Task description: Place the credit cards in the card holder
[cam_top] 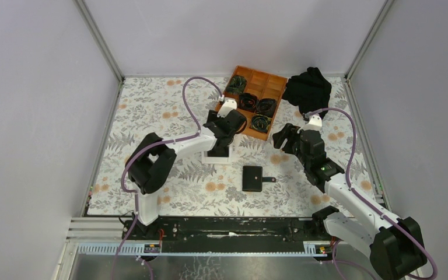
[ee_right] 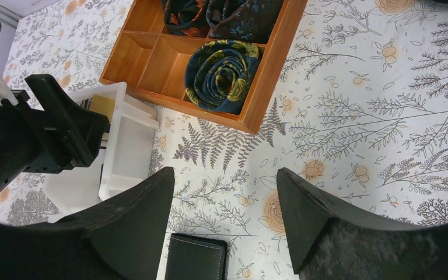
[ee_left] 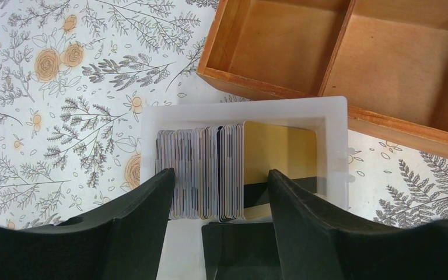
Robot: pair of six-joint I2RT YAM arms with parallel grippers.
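In the left wrist view a white plastic tray (ee_left: 333, 151) holds a tight row of cards (ee_left: 195, 151), with a yellow card (ee_left: 280, 149) at its right end and a dark object (ee_left: 239, 254) below. My left gripper is over the tray, fingers apart around part of the card stack; whether they touch it I cannot tell. The black card holder (cam_top: 251, 178) lies on the cloth right of and in front of the tray. My right gripper stands open above the cloth beside the holder, nothing visible between its fingers.
A wooden compartment box (cam_top: 265, 83) with rolled ties sits behind the tray. A black cloth (cam_top: 309, 87) lies at the back right. The front left of the table is clear apart from the left arm.
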